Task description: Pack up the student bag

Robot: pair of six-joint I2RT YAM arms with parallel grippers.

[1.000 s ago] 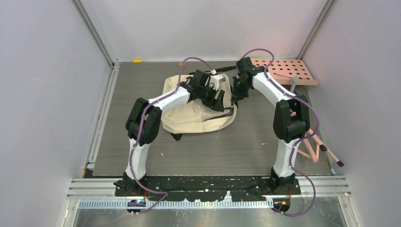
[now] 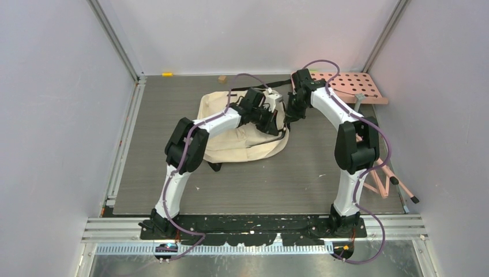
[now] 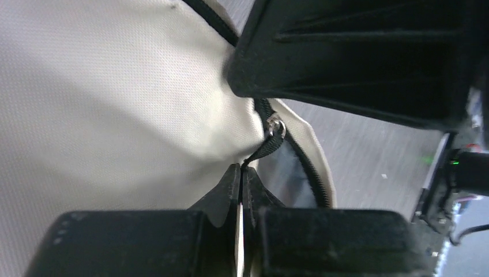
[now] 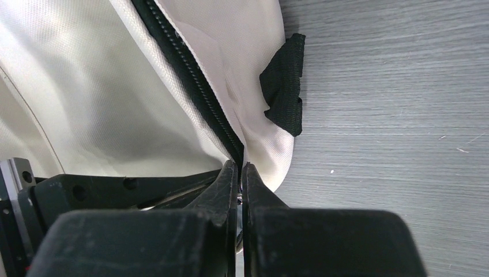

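A cream bag (image 2: 230, 151) lies on the table under both grippers, its black-edged zipper partly open. In the left wrist view, a short black zipper pull (image 3: 267, 148) hangs from a metal ring, and its end runs between the fingertips of my left gripper, which is shut on it. My right gripper is shut on the bag's edge at the black zipper tape (image 4: 199, 86), near the bag's right side. The two grippers are close together; the right one's black body (image 3: 346, 63) looms above the pull. What lies inside the bag is hidden.
A pink perforated board (image 2: 352, 83) stands at the back right, with pink legs (image 2: 385, 173) by the right wall. Small yellow (image 2: 167, 74) and tan (image 2: 222, 79) blocks sit at the back. The table in front of the bag is clear.
My left gripper has moved right and down toward the bag's right side, and its fingers have gone from open to shut. The right gripper has shifted only slightly.
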